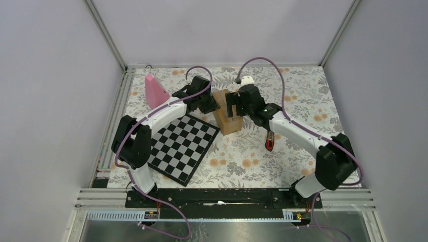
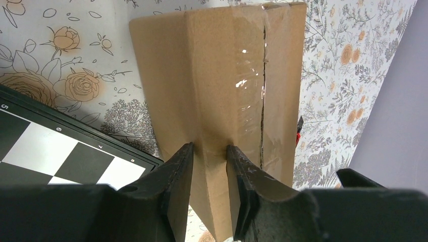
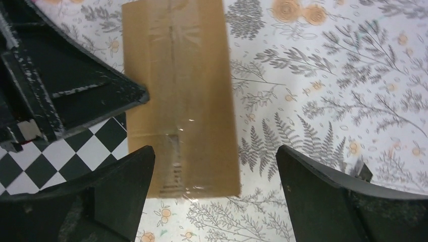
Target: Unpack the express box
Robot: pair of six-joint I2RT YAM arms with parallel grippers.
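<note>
A taped cardboard box [image 1: 227, 124] stands right of centre-left on the mat, its slit tape seam visible in the left wrist view [image 2: 247, 70]. My left gripper is shut on the box's edge at its left side. My right gripper hangs open over the box [image 3: 181, 101], which shows between and beyond its fingers, slightly blurred. A red box cutter [image 1: 270, 143] lies on the mat to the right of the box, apart from both grippers.
A black-and-white checkerboard [image 1: 179, 151] lies at the front left. A pink object [image 1: 154, 91] stands at the back left. The mat's back right and front right are largely clear.
</note>
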